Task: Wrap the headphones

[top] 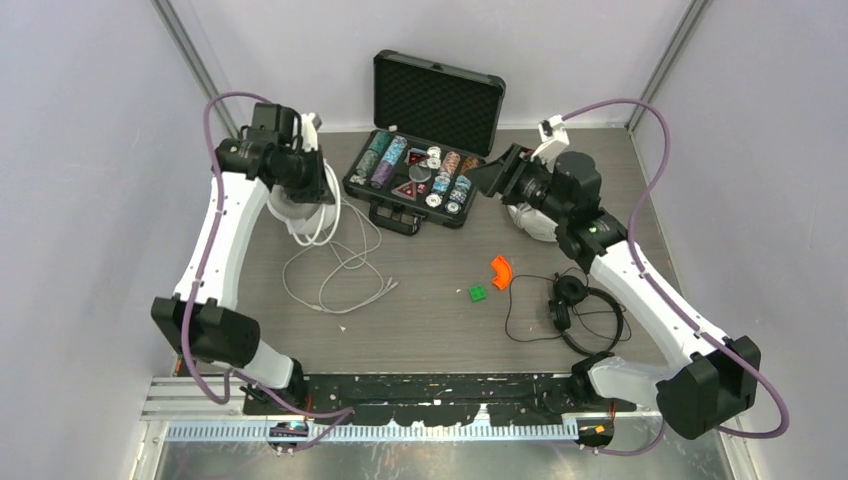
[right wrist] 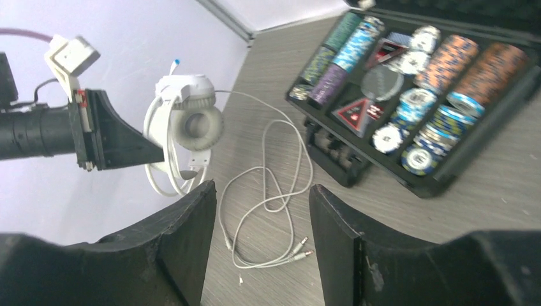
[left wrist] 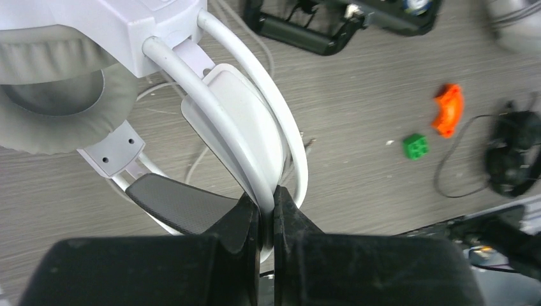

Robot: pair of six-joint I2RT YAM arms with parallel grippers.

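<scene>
White headphones with grey ear pads hang from my left gripper, which is shut on their white headband, raised at the left of the table. Their white cable trails in loose loops on the table below, plugs at its end. My right gripper is empty and part open, raised over the right side of the case; its fingertips show low in the right wrist view, pointed toward the cable and case.
An open poker-chip case stands at the back centre. A white object lies behind the right arm. Black headphones, an orange piece and a green block lie front right. The front middle is mostly clear.
</scene>
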